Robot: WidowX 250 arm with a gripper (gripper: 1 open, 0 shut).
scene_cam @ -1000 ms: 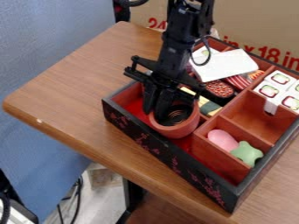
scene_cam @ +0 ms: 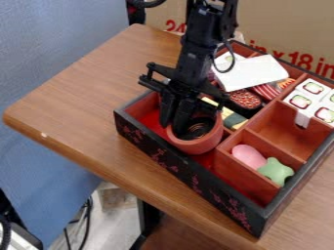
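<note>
My black gripper (scene_cam: 178,109) points down into the red-lined, dark box (scene_cam: 229,192) on the wooden table. Its fingers reach over a round salmon-coloured cup (scene_cam: 198,144) with dark rings inside, near its left rim. I cannot tell whether they hold anything.
Compartments hold a pink oval piece (scene_cam: 248,154), a green piece (scene_cam: 275,170), red patterned discs (scene_cam: 244,98), a white sheet (scene_cam: 259,70) and white cards (scene_cam: 311,103). Bare table (scene_cam: 84,117) lies to the left; a cardboard sheet (scene_cam: 279,26) stands behind.
</note>
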